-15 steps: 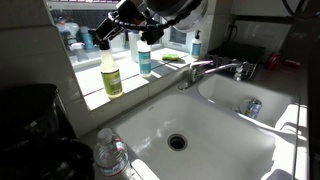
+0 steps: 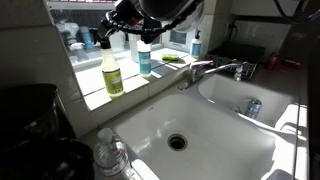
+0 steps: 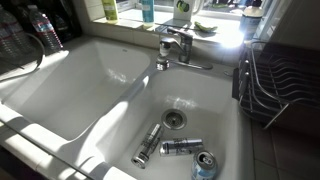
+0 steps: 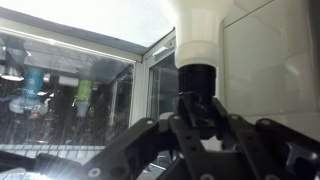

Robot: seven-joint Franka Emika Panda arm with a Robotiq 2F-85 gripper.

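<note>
A bottle of yellow-green liquid (image 2: 112, 78) with a dark cap stands upright on the bright windowsill, left of a blue bottle (image 2: 145, 62). My gripper (image 2: 104, 40) is at its top, reaching in from above. In the wrist view the bottle's pale neck (image 4: 198, 35) and black cap (image 4: 197, 82) run down to my gripper, which is shut on the cap. The fingertips are dark and partly lost in shadow. In exterior view 2 only the lower part of the yellow-green bottle (image 3: 110, 11) shows at the top edge.
Below the sill lies a double sink (image 2: 150, 125) with a faucet (image 3: 180, 42). Several cans, one of them a silver can (image 3: 182, 146), lie in one basin. A clear water bottle (image 2: 110, 152) and dark pots (image 2: 28, 115) stand at left. At right is a dish rack (image 3: 282, 80).
The arm near the top has shifted slightly. The yellow-green bottle keeps its place on the sill, and the gripper stays at its top.
</note>
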